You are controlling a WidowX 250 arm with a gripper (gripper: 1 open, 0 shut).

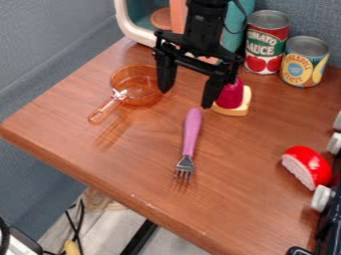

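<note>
My black gripper (186,85) hangs over the back of the wooden table (134,159), its two fingers spread wide apart with nothing visible between them. The left finger is beside an orange transparent saucepan (136,78); the right one is beside a pink object on a yellow base (230,103). A fork with a pink handle (190,135) lies in front of the gripper, tines toward the near edge.
Two cans, red-green (265,45) and yellow (304,65), stand at the back right beside a teal bin (134,17). A red-and-white object (305,165) and black items sit at the right edge. The front-left table is clear.
</note>
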